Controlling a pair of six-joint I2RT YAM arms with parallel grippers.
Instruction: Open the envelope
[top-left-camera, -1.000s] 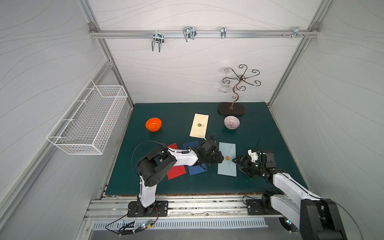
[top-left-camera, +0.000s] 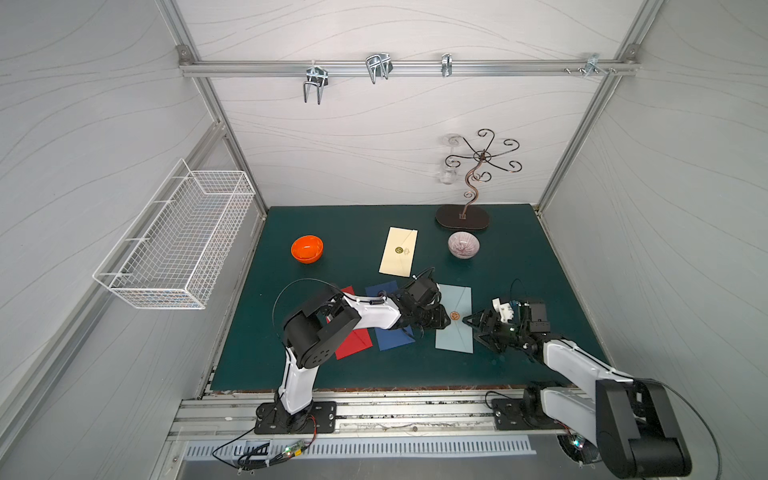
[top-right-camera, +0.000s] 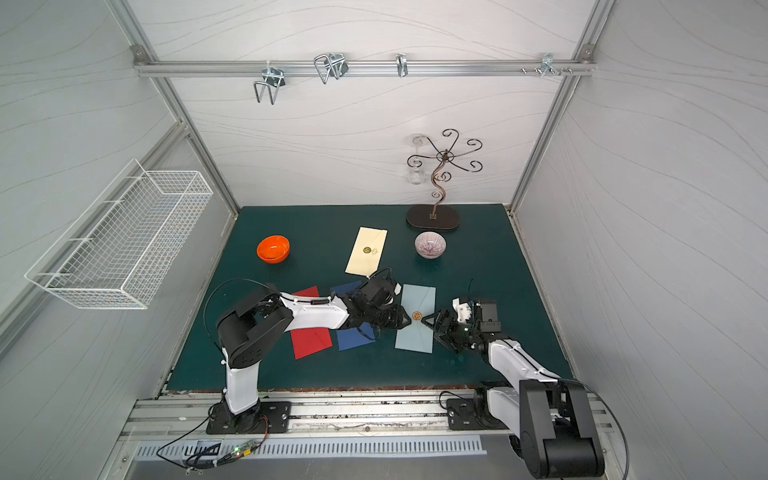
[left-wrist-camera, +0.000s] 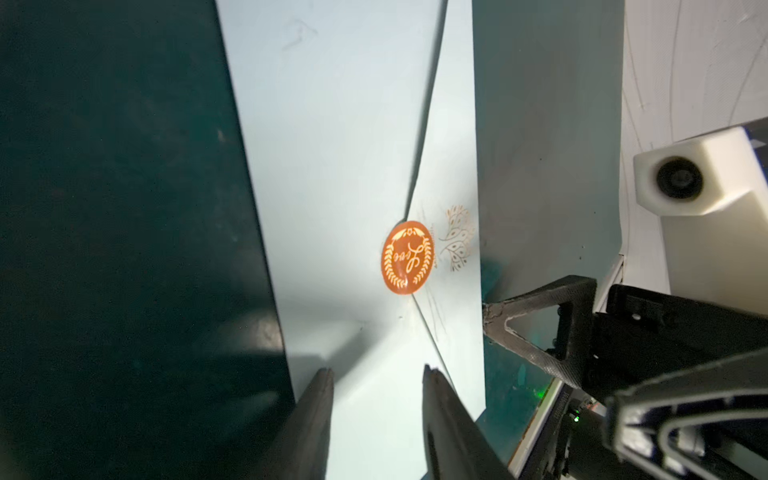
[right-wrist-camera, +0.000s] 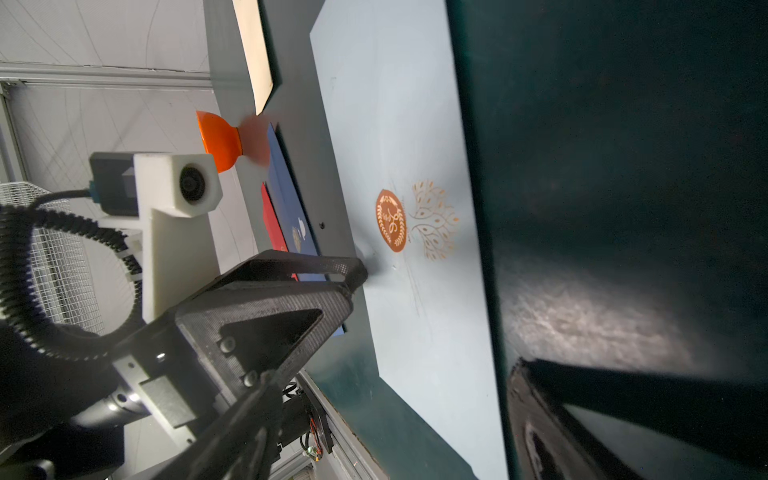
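Note:
A light blue envelope (top-left-camera: 454, 337) with an orange oval seal (left-wrist-camera: 408, 257) lies flat on the green table, its flap edge held down under the seal. In the left wrist view, my left gripper stands partly open over the envelope's lower part, with a gap between its fingers. From the other side comes my right gripper; its parted fingers frame the envelope's lower end in the right wrist view. Neither holds anything. Whether the fingertips touch the paper or the table is hard to tell.
Red (top-right-camera: 310, 341) and blue (top-right-camera: 356, 339) envelopes lie beneath the left arm. Farther back are a cream envelope (top-left-camera: 398, 252), an orange bowl (top-left-camera: 307, 249), a glass bowl (top-left-camera: 463, 245) and a metal stand (top-left-camera: 462, 217). Table to the right of the glass bowl is clear.
My left gripper has shifted slightly to the right, a little over the light blue envelope's left edge, while its arm reaches farther. The right gripper has barely moved. The envelope has stayed put.

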